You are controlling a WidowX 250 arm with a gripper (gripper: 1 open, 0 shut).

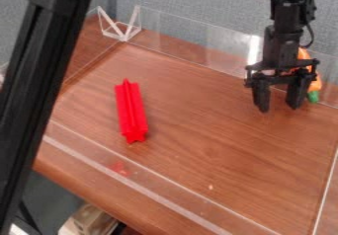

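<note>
My black gripper [278, 93] is low at the back right of the wooden table [199, 150], its two fingers apart, with nothing visible between them. Just behind it, partly hidden, is an orange object with a green part [313, 93]. A red ridged bar [130, 111] lies on the left half of the table, well away from the gripper.
A clear plastic barrier runs along the back edge. A clear plastic stand [119, 27] stands at the back left corner. A black post [40, 101] blocks the left side of the view. The middle and front of the table are clear.
</note>
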